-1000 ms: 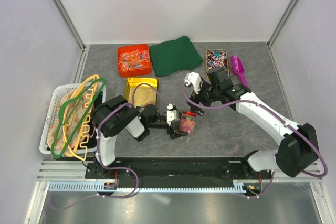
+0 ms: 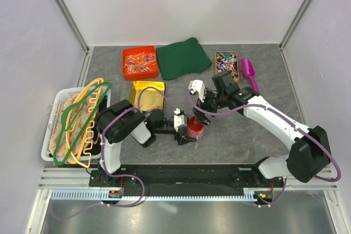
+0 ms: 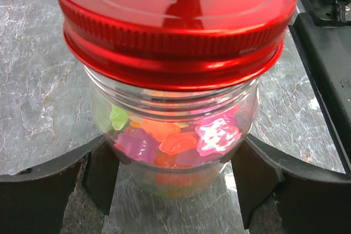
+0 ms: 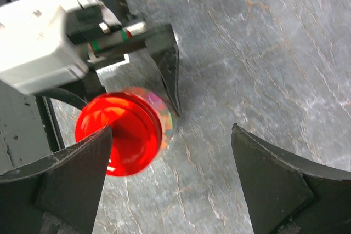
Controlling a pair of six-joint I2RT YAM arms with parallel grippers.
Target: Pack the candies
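Observation:
A glass jar [image 3: 170, 141] of colourful candies stands on the marble surface with a red lid [image 3: 164, 36] sitting on its mouth. In the left wrist view my left gripper is shut on the jar's body. My right gripper [image 2: 202, 112] is above the lid; in the right wrist view its open fingers [image 4: 55, 190] spread either side of and over the red lid [image 4: 120, 135], apart from each other. Whether the lid is screwed down I cannot tell.
At the back are an orange bin [image 2: 140, 69] of wrapped sweets, a green cloth [image 2: 181, 58], a small box [image 2: 226, 58] and a pink scoop [image 2: 248, 69]. A yellow tray [image 2: 148, 100] is behind the left arm; a white basket [image 2: 55, 119] with hangers stands at the left.
The red lid, raised at a tilt under the right gripper earlier, now covers the jar's mouth. The right gripper has shifted slightly left; the left has stayed on the jar.

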